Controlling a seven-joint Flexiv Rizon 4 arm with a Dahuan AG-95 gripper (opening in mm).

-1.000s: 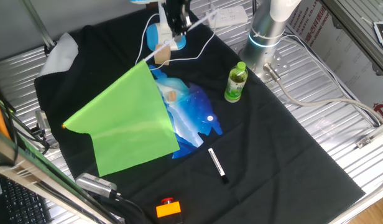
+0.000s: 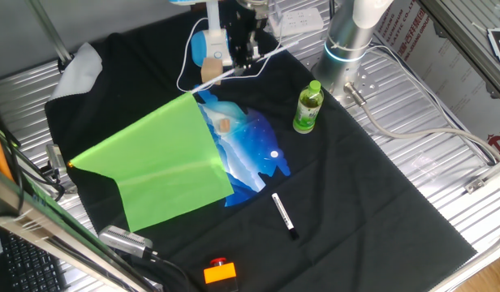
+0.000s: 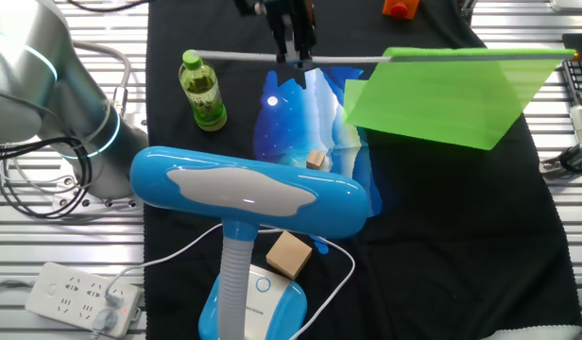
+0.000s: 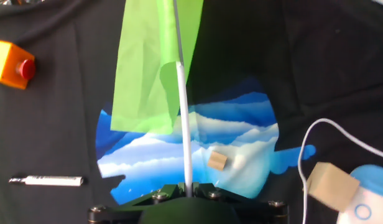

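A green flag (image 2: 161, 166) on a thin white pole (image 3: 357, 59) hangs in the air above the table. My gripper is shut on the pole, whose bare part runs between the fingertips in the wrist view. In exterior view 1 the gripper (image 2: 243, 65) is at the back, near the lamp, and the flag spreads from it to the left. Exterior view 2 shows the gripper (image 3: 296, 59) at the top, with the pole lying nearly level across the picture. The cloth covers part of a blue-white picture sheet (image 2: 254, 150) beneath.
A green-capped bottle (image 2: 308, 107), a marker (image 2: 285, 216) and an orange box with a red button (image 2: 221, 274) rest on the black cloth. Wooden blocks (image 3: 288, 254) lie on the sheet and beside the blue lamp (image 3: 248, 194). The cloth's right front is clear.
The gripper has moved a little to the right and down in exterior view 1. The pole has come with it, its left tip shifting left. Objects on the table have stayed put.
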